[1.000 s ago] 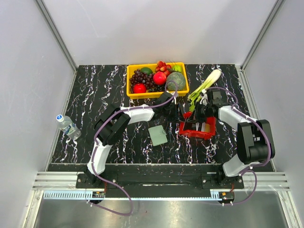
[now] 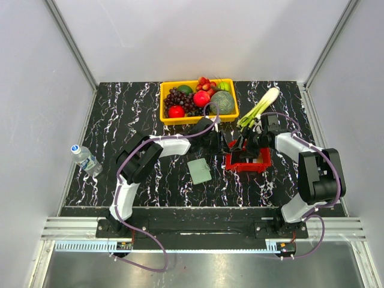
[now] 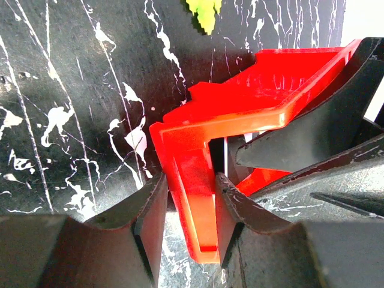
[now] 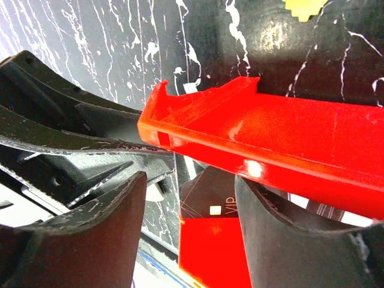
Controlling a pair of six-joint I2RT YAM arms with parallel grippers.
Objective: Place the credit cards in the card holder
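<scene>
In the top view, a pale green card holder (image 2: 199, 171) lies flat on the dark marbled table. The red box (image 2: 245, 167) with the cards is to its right, mostly covered by my grippers. My left gripper is part open at the box's end, with the red end wall (image 3: 192, 180) between its fingers. Over the box, my right gripper stands open. Seen between its fingers, a dark card (image 4: 210, 192) lies inside the red box; striped and pale card edges (image 4: 324, 210) show farther right. Neither gripper carries a card.
Behind the grippers stands a yellow crate (image 2: 198, 120) of fruit, with a leafy green stalk (image 2: 259, 109) to its right. A water bottle (image 2: 87, 161) is at the far left. My two grippers are very close together. The left part of the table is clear except for the water bottle.
The right gripper has shifted over the red box and now covers more of the cards. My left gripper has barely moved at the box's left end. The card holder has stayed put.
</scene>
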